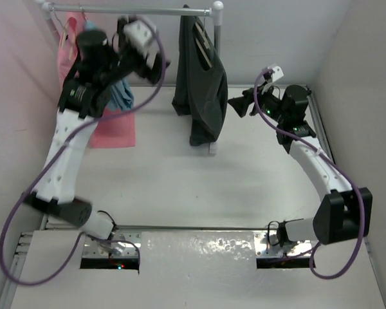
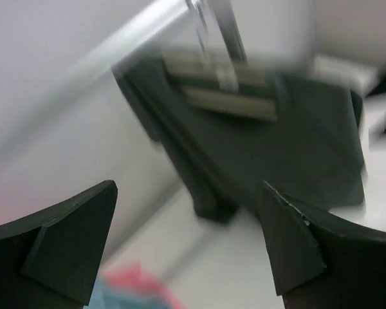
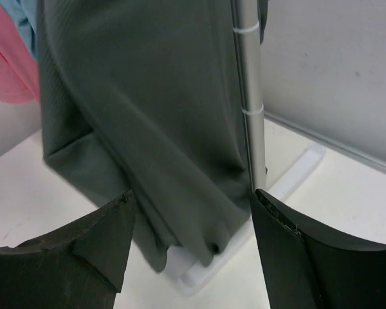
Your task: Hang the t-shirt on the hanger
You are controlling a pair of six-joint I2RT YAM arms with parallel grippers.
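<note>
A dark grey-green t-shirt (image 1: 202, 96) hangs on the rail at centre, with pale hanger bars inside it; in the left wrist view the shirt (image 2: 225, 154) is blurred. My left gripper (image 1: 145, 61) is raised near the rail, left of the shirt, its fingers apart with nothing clear between them. My right gripper (image 1: 243, 102) stands open just right of the shirt; in the right wrist view the shirt (image 3: 141, 129) and the rack's post (image 3: 251, 90) lie in front of its empty fingers.
Pink garments (image 1: 112, 135) and a blue one (image 1: 119, 96) hang at the left, partly behind my left arm. The metal rail (image 1: 109, 9) spans the back. The floor in front of the shirt is clear.
</note>
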